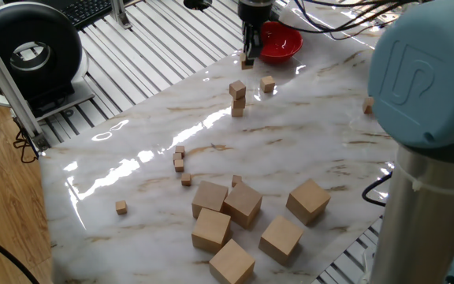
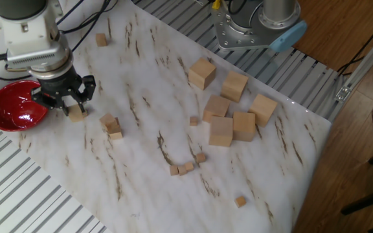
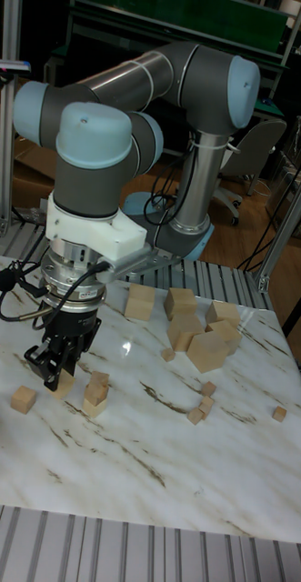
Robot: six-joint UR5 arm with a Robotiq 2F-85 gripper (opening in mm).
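My gripper (image 1: 250,54) is at the top of exterior view 1, beside the red bowl (image 1: 280,42). It looks shut on a small wooden cube (image 1: 247,63), which shows just below the fingers. In exterior view 3 that cube (image 3: 62,387) sits partly behind the dark gripper (image 3: 56,370). Close by, a small wooden stack (image 1: 237,101) stands on the marble-patterned table, its upper cube slightly turned. A loose cube (image 1: 268,84) lies between the stack and the bowl. How high the gripped cube is above the table is hard to tell.
Several large wooden blocks (image 2: 221,131) are clustered near the arm's base. Several small cubes (image 2: 182,169) form a short row, with a lone cube (image 2: 240,201) farther out. Another cube (image 2: 101,40) lies beyond the gripper. Open tabletop separates the stack from the row.
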